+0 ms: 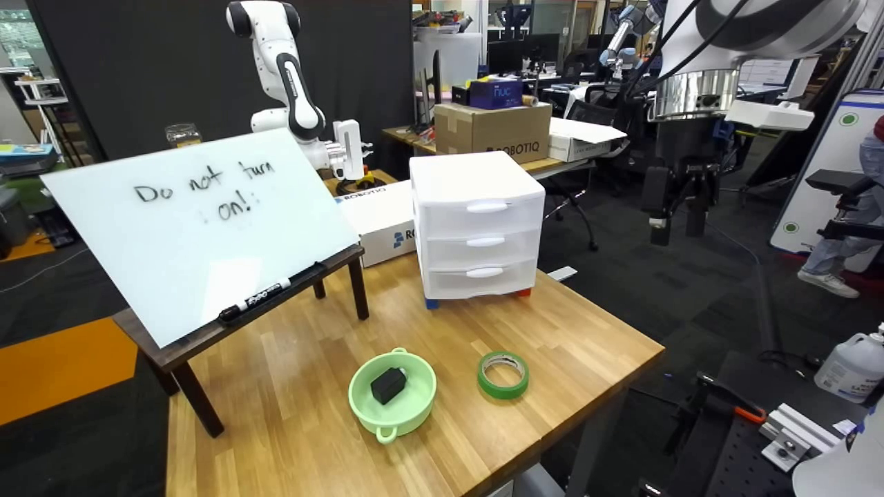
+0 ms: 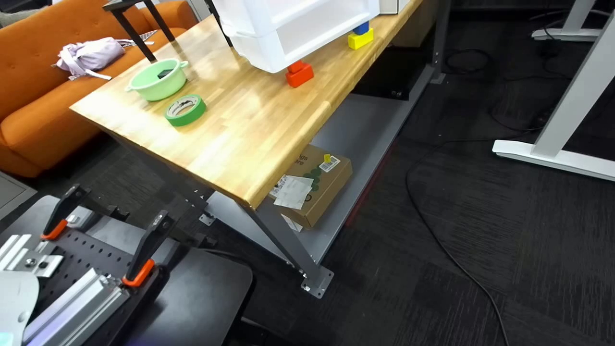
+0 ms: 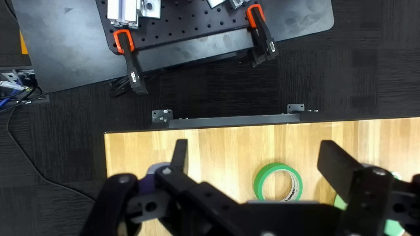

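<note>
My gripper point(image 1: 677, 230) hangs in the air to the right of the table, well above it. In the wrist view its two fingers point(image 3: 180, 155) are wide apart and the gripper is open, with nothing held. A roll of green tape point(image 1: 503, 375) lies flat on the tabletop; from the wrist it shows far below, between the fingers. Left of it in exterior view 1 stands a light green bowl point(image 1: 420, 388) holding a black block point(image 1: 387, 386). In the wrist view the bowl is mostly hidden behind the right finger.
A white drawer unit point(image 1: 478, 223) stands on colored blocks at the back. A whiteboard point(image 1: 199, 236) with handwriting leans on a dark stand at left, a marker point(image 1: 255, 299) along its lower edge. The table's right front corner is bare. Clamps point(image 3: 126, 59) sit on the robot's base.
</note>
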